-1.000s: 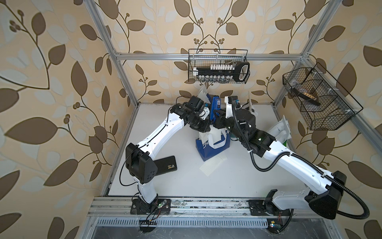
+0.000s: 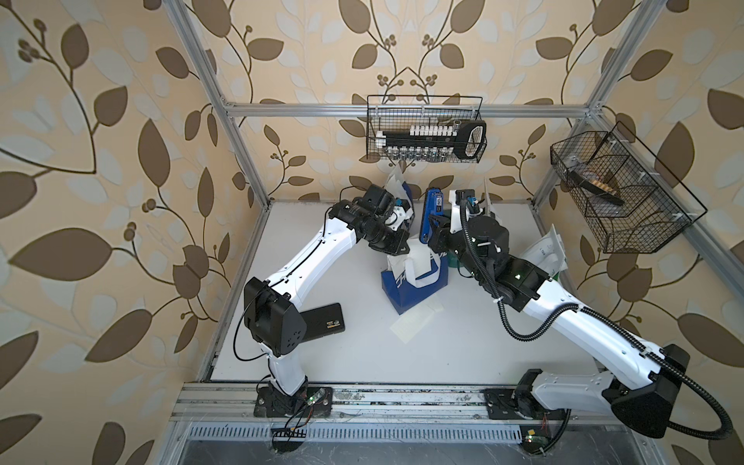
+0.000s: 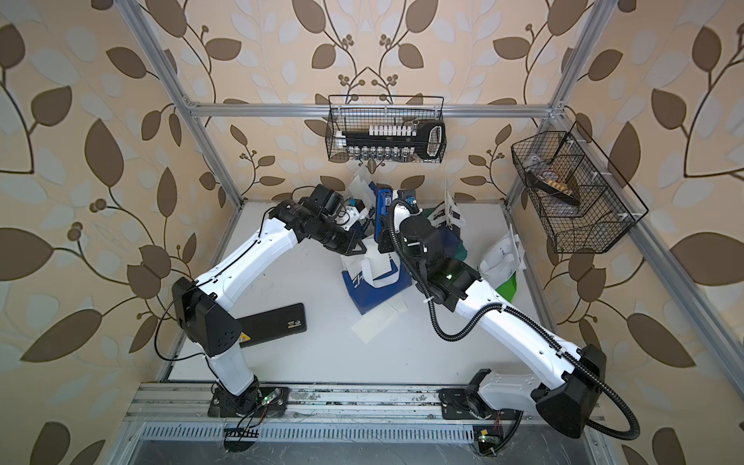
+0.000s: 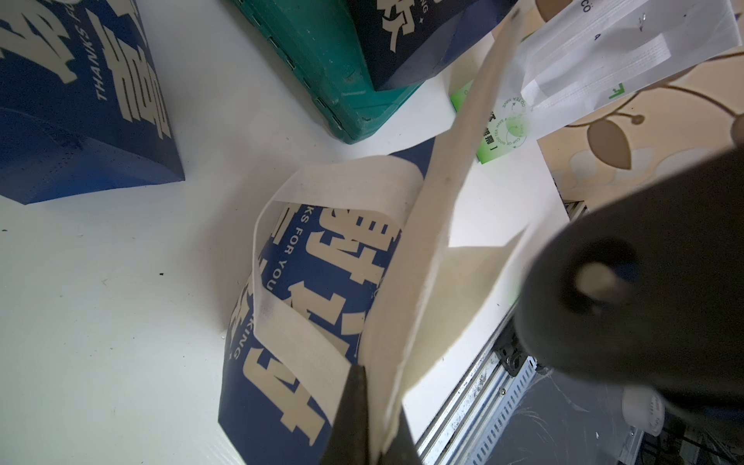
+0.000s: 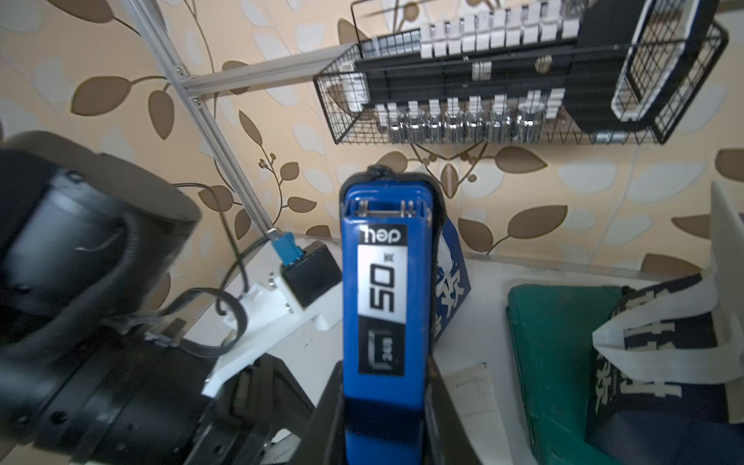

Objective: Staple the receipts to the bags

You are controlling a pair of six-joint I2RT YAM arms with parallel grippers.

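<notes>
My left gripper is shut on the upper edge of a blue-and-white paper bag (image 4: 310,255), together with white paper. A cream receipt (image 4: 457,310) flares out beside that edge; whether the fingers pinch it too is hard to tell. In the top left view the bag (image 2: 414,290) stands mid-table under the left gripper (image 2: 403,248). Held between the fingers of my right gripper is a blue stapler (image 5: 387,294), pointing toward the back wall. From above, the stapler (image 2: 431,209) is behind the bag, apart from its edge.
Another cream slip (image 2: 417,319) lies in front of the bag. Behind stand other blue bags (image 4: 85,100) and a green case (image 5: 558,348). A black box (image 2: 322,321) lies left; a white packet (image 2: 546,252) stands right. The front right table is clear.
The right arm has shifted slightly to the right, and the stapler has moved away from the left gripper with it. The left arm and bag look almost unmoved.
</notes>
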